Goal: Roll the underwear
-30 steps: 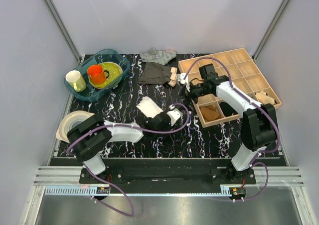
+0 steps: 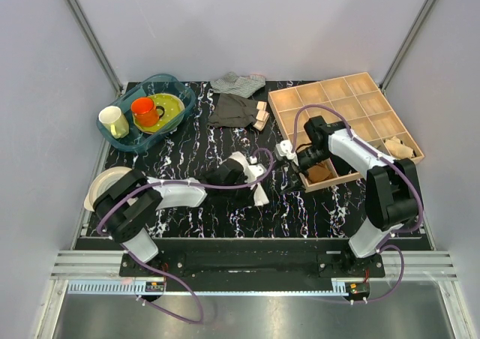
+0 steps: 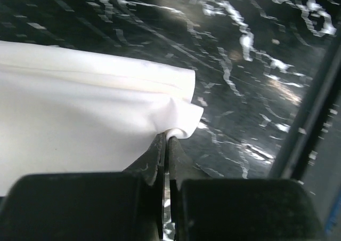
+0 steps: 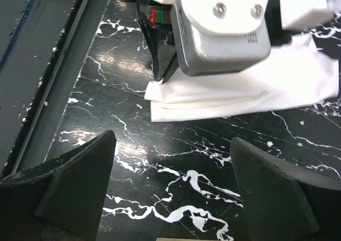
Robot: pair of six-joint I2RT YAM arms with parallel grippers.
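The white underwear (image 2: 260, 195) lies folded into a narrow strip on the dark marbled table, its middle hidden beneath my left arm in the top view. My left gripper is shut on one corner of this white cloth (image 3: 96, 113), and the fabric bunches slightly at the fingertips. In the right wrist view the strip (image 4: 208, 99) stretches beyond the left gripper's housing. My right gripper stands open between the cloth and the box, with bare table between its fingers.
A wooden compartment box (image 2: 296, 99) with some folded cloths stands on the right. Grey garments (image 2: 232, 110) lie at the back. A blue-green basket (image 2: 112, 138) with cups is at back left, plates (image 2: 97, 189) at left. The table's front edge is close to the cloth.
The left gripper has shifted toward the table's front, and the white cloth has swung round from its earlier slanted lie. My right gripper has come forward along the box's left side.
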